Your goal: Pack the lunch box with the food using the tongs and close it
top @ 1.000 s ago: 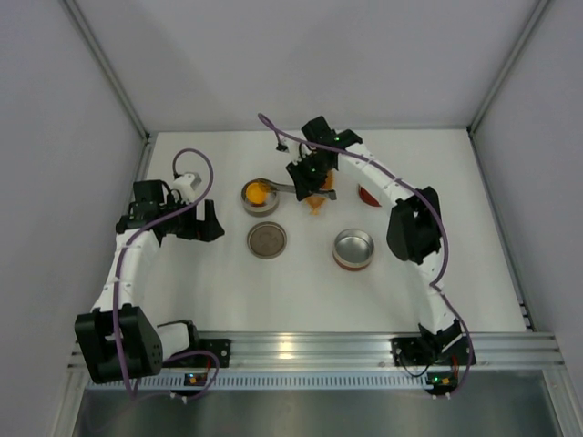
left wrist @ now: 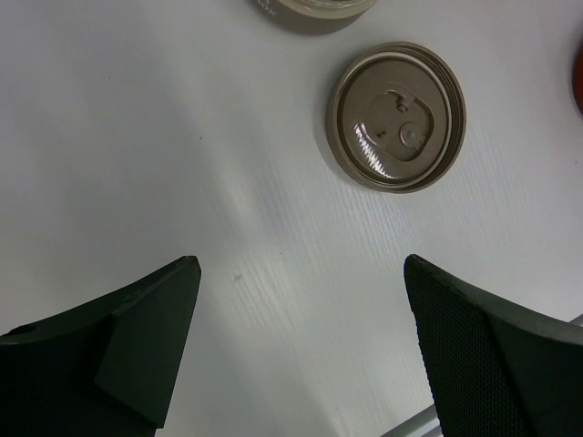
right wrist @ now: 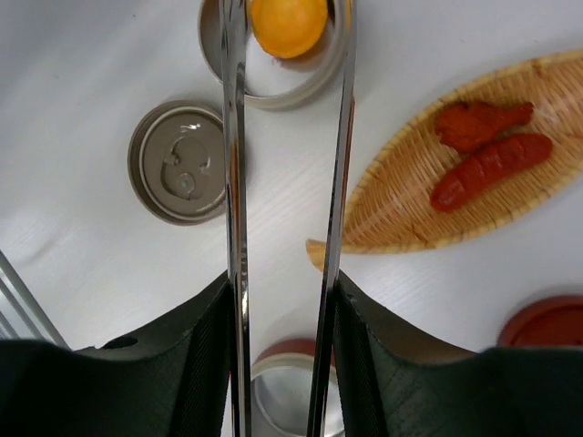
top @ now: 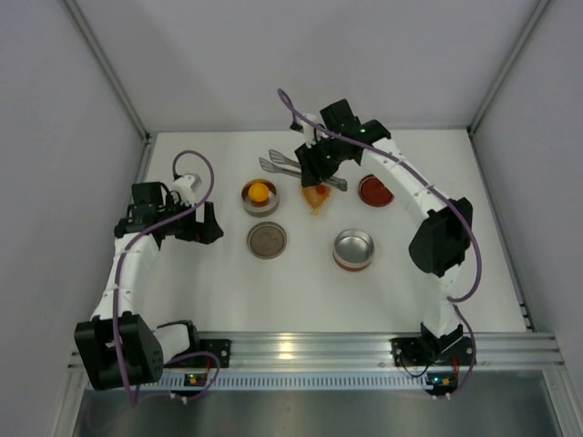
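Note:
My right gripper, fitted with long metal tong blades, hangs above a round container (top: 260, 208) holding an orange item (right wrist: 288, 20), its fingers part open; nothing clear shows between them. Right of that, a woven basket (right wrist: 410, 209) holds a sausage (right wrist: 489, 170) and a red drumstick-shaped piece (right wrist: 472, 124). My left gripper is open and empty at the left. A grey-brown lid (left wrist: 396, 118) lies below the first container in the top view.
An empty container (top: 353, 248) stands at the front right, and a red lid (right wrist: 556, 320) lies at the back right. The front and left of the table are otherwise clear.
My right gripper and its blades have risen from the orange item's container and moved toward the back right. The orange item remains in the container. The left arm is still.

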